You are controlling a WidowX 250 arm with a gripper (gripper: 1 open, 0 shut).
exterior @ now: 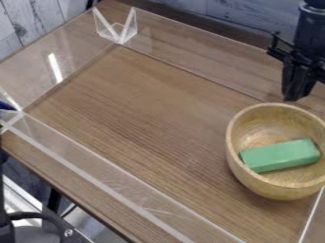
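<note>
A black gripper point(292, 93) hangs at the right edge, pointing down just above and behind a wooden bowl point(238, 128). It looks shut, with nothing visible between its fingers. The bowl holds a green block point(279, 154) lying on its inside bottom.
The wooden floor point(127, 114) of the tray is clear left and centre, edged by transparent strips and walls. A clear plastic piece point(117, 30) sits at the back left. A black object point(32, 228) lies outside at the bottom left.
</note>
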